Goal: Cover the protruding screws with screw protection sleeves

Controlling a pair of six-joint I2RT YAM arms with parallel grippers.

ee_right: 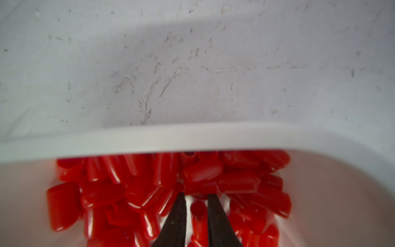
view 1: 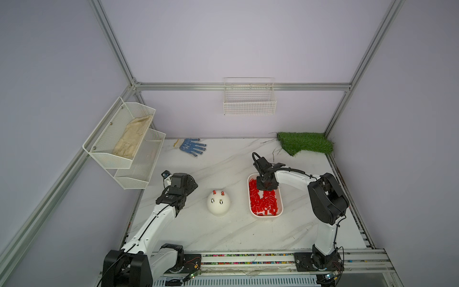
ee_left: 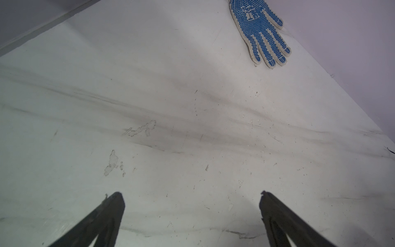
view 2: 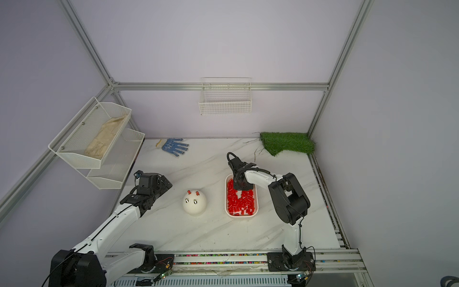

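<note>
A white dome (view 1: 218, 206) stands mid-table, with two bare metal screws at its front and red sleeves (view 1: 214, 192) on two screws behind them. To its right, a white tray (view 1: 281, 210) holds many loose red sleeves (view 1: 260, 206). My right gripper is down inside the tray near its far end, its fingers part open. One red sleeve (ee_right: 200, 220) shows between those fingers, with light gaps on its sides near the tips. Left of the dome, my left gripper is open above bare table, nothing between its fingers.
The tray's wall (ee_right: 185, 138) rises close in front of the right fingers. A blue glove (view 1: 192, 146) lies at the back left and green turf (view 1: 305, 143) at the back right. Table in front of the dome is clear.
</note>
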